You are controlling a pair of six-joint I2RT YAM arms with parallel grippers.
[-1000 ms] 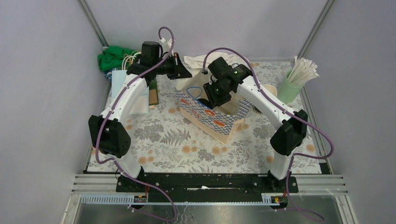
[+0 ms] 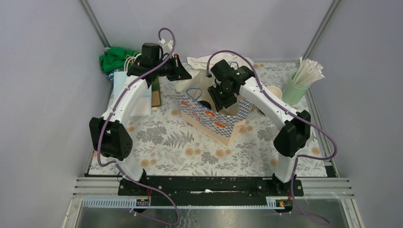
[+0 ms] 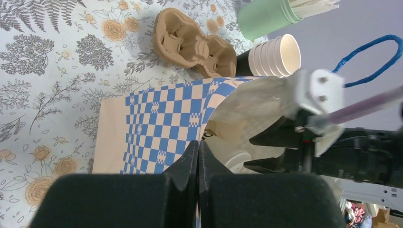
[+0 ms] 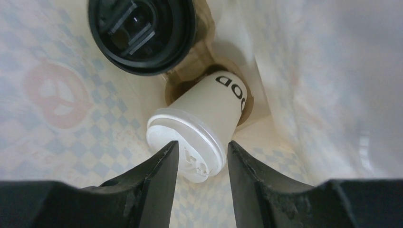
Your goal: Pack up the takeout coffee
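Observation:
A checkered paper bag [image 2: 211,121] stands open at the table's centre. My left gripper is shut at the bag's near edge in the left wrist view, the wall running under its fingers. My right gripper is inside the bag, part open, at the lid of a white cup [image 4: 209,107] that lies tilted in a cardboard carrier [image 4: 199,64]; whether it grips the lid is unclear. A black-lidded cup [image 4: 142,33] sits in the carrier beside it.
A green holder with wrapped straws [image 2: 297,88], stacked cups [image 3: 266,59] and a pulp carrier [image 3: 178,40] stand to the right. Folded bags [image 2: 140,102] lie at left. The front of the table is clear.
The bag has shifted slightly left. My right gripper has moved slightly down inside it; the left arm is nearly still.

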